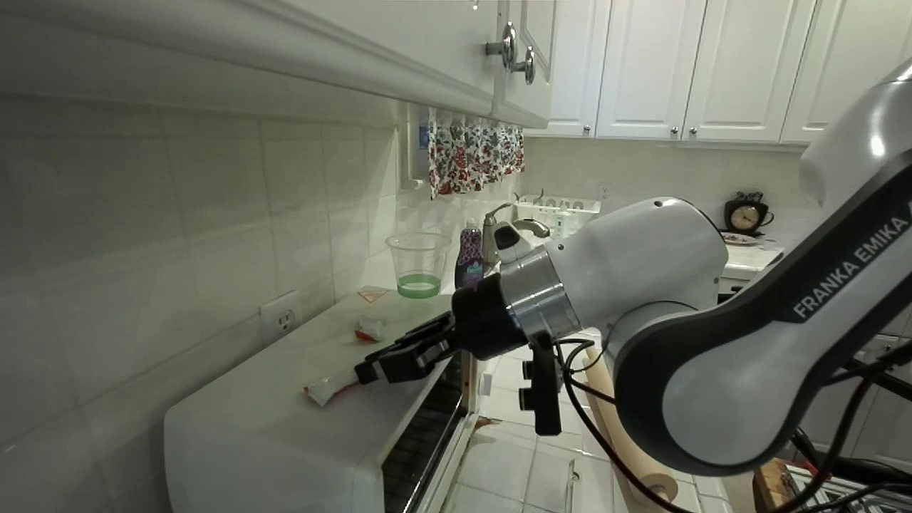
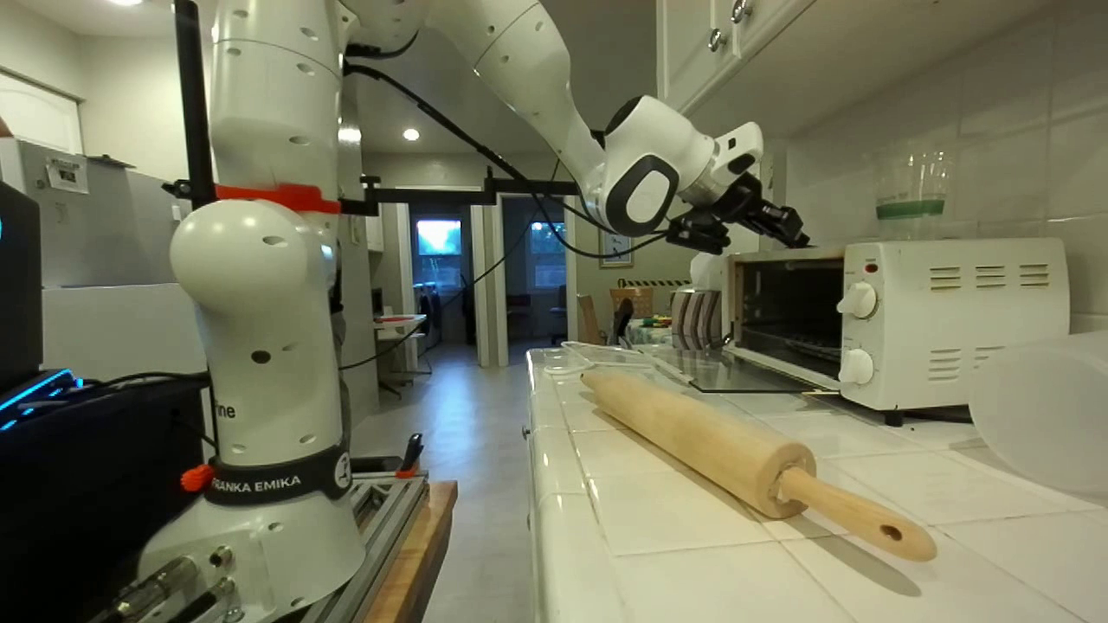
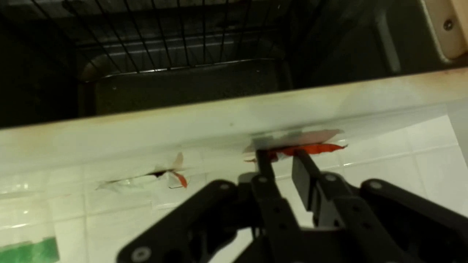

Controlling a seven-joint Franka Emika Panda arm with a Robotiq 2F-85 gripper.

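My gripper [image 1: 368, 373] reaches low over the top of the white toaster oven [image 1: 256, 427]. In the wrist view its two black fingers stand a short way apart, so the gripper is partly open. A small white and red packet [image 1: 327, 389] lies on the oven top right at the fingertips; its red edge [image 3: 324, 148] shows just beyond them. Whether a finger touches it, I cannot tell. A second white and red packet [image 1: 369, 329] rests farther along the oven top, apart from the gripper.
A clear cup with a green band [image 1: 419, 285] stands at the oven top's far end, near a flat triangular piece [image 1: 372, 294]. The oven door is down. A rolling pin [image 2: 706, 436] lies on the tiled counter. Wall and upper cabinets [image 1: 342, 51] bound the space.
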